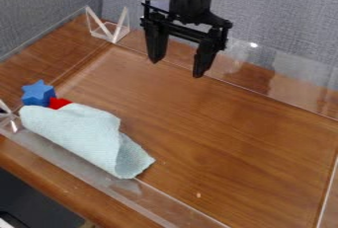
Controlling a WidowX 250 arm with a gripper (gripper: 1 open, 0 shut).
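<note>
My black gripper (pixel 177 48) hangs above the back middle of the wooden table, open wide with nothing between its two fingers. A pale, crumpled cloth (pixel 87 139) lies at the front left. Behind it sit a blue star-shaped object (pixel 39 94) and a red object (pixel 59 103), which is partly hidden by the cloth.
The middle and right of the table (pixel 231 153) are bare. Clear low walls line the edges. A white frame-like piece (pixel 109 27) stands at the back left corner, and grey padded walls rise behind.
</note>
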